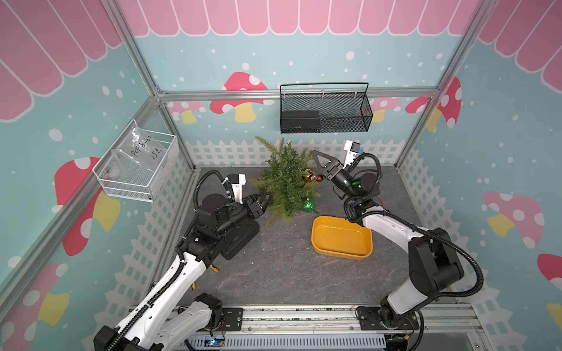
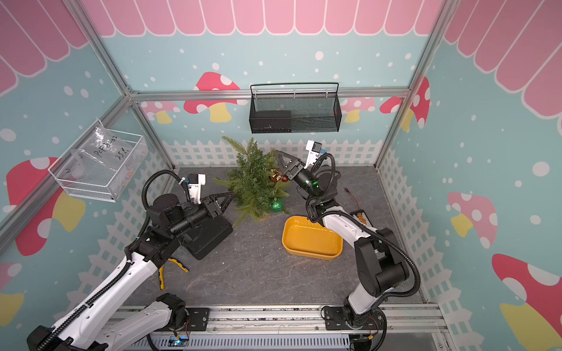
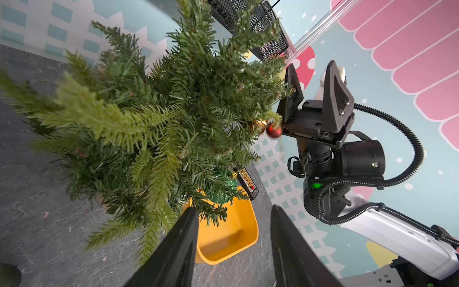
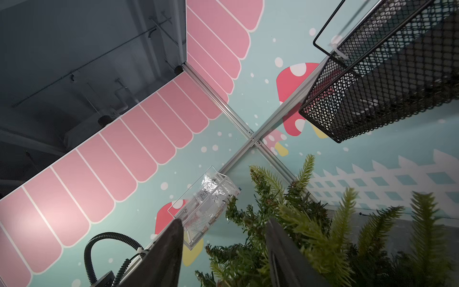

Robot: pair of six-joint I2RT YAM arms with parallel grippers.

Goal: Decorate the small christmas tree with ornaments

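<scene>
The small green tree [image 1: 285, 181] stands mid-table, its branches filling much of the left wrist view. A gold ornament [image 1: 309, 175] hangs on its right side, with a green ornament [image 1: 308, 205] lower down. Close by the gold one is a red ornament [image 3: 274, 130], blurred; whether it is hooked on a branch I cannot tell. My right gripper [image 1: 317, 159] is at the tree's upper right, fingers [image 3: 335, 98] apart and empty, the red ornament just below it. On the left side, my left gripper [image 2: 227, 202] is open beside the branches, nothing between its fingers.
An empty yellow tray [image 1: 342, 238] lies front right of the tree. A black case [image 2: 205, 238] sits under the left arm, with yellow-handled pliers [image 2: 162, 275] nearby. A black wire basket [image 1: 325, 111] hangs on the back wall. Front centre of the table is clear.
</scene>
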